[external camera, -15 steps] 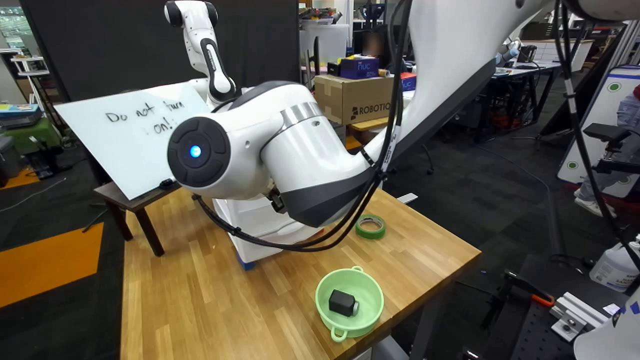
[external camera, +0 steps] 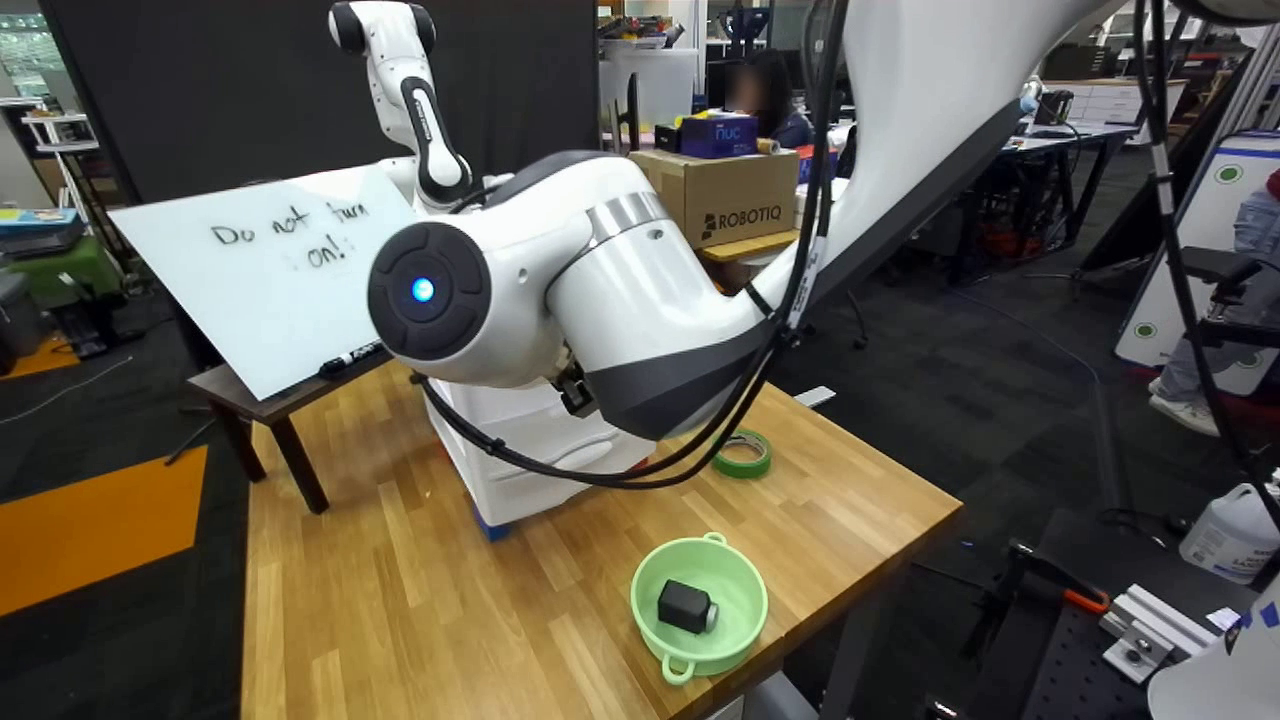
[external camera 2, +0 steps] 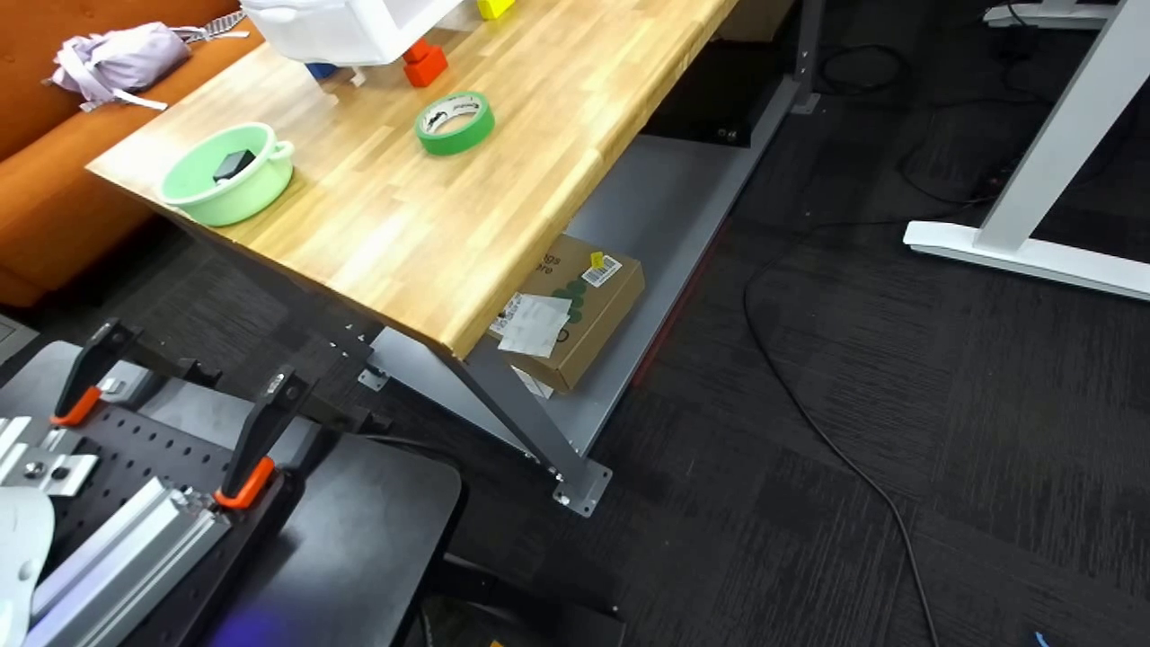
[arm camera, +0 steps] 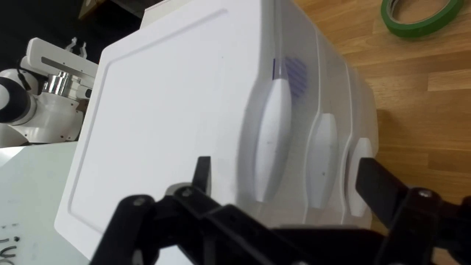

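A white drawer unit (arm camera: pixel 167 106) fills much of the wrist view, its smooth top to the left and a column of drawer fronts to the right. Three white handles run down that front, the top handle (arm camera: pixel 273 141) being nearest to me. My gripper is open, its black fingers wide apart over the front of the unit with nothing held between them. One finger (arm camera: pixel 202 174) overlaps the top panel in the picture; whether it touches cannot be told. In exterior view 1 the arm hides the gripper and part of the drawer unit (external camera: pixel 528 456).
A green bowl (external camera: pixel 734 636) holding a black block (external camera: pixel 684 606) sits by the table's edge. A roll of green tape (external camera 2: pixel 474 131) and red blocks (external camera 2: pixel 426 66) lie near the unit. Behind stands a whiteboard (external camera: pixel 276 300). The front-left wooden tabletop is clear.
In exterior view 1 my arm's wrist has moved right and slightly up, and the cables have shifted with it. The bowl, block and tape have stayed put.
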